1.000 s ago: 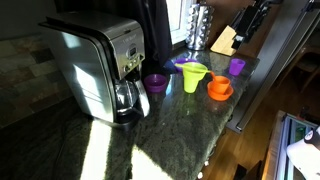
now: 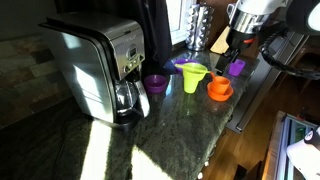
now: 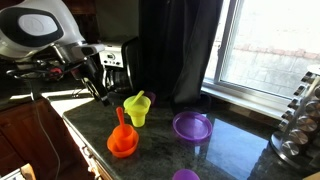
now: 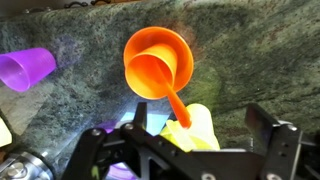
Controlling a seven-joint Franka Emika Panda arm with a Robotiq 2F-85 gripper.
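An orange cup [image 4: 157, 65] sits inside an orange bowl [image 4: 134, 46] on the dark counter. From the cup an orange utensil [image 4: 174, 104] leans out. Beside these stands a yellow-green cup [image 2: 192, 80], with a yellow utensil [image 3: 138, 99] across its top in exterior view 2. My gripper is open above the counter, its fingers wide apart, holding nothing. The yellow-green cup shows between and below the fingers in the wrist view, while the orange cup and bowl lie ahead of them. A purple cup [image 4: 28, 68] stands apart at the left there.
A coffee maker [image 2: 108, 65] stands at the back, near a purple bowl [image 2: 156, 84]. Farther along lies a purple plate [image 3: 193, 126] by the window. A metal rack [image 3: 297, 125] is at the counter's end. The counter's front [image 2: 145, 155] is bare.
The arm has come down toward the counter in exterior view 1, bringing my gripper closer to the orange and yellow-green cups. The objects on the counter have stayed put.
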